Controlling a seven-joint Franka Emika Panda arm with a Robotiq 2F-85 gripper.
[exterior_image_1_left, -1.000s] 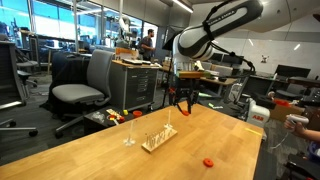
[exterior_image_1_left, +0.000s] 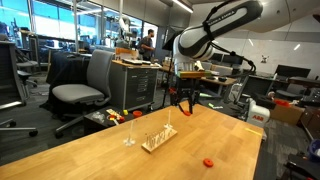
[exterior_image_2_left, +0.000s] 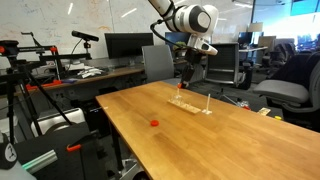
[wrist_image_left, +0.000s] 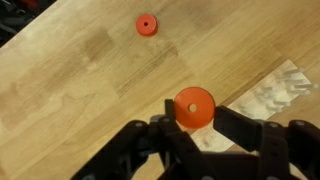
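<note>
In the wrist view an orange-red disc (wrist_image_left: 195, 107), with a small pale spot at its middle, lies between the two dark fingertips of my gripper. The fingers stand apart at about the disc's width; whether they press on it I cannot tell. From outside, the gripper (exterior_image_1_left: 184, 107) hangs over the table near the rack, the red disc (exterior_image_1_left: 179, 124) just beneath it. A second, smaller-looking red disc (wrist_image_left: 147, 25) lies flat on the table, well clear of the fingers. A pale wooden rack with short pegs (wrist_image_left: 263, 99) lies to the disc's right.
The wooden table (exterior_image_1_left: 80, 155) has wide free room around the rack (exterior_image_1_left: 160, 138). Thin white posts (exterior_image_1_left: 168, 115) stand near the rack, easily struck from the side. An office chair (exterior_image_1_left: 92, 85) is behind the table.
Little differs: the arm keeps its place over the rack, and the discs and the rack appear unmoved.
</note>
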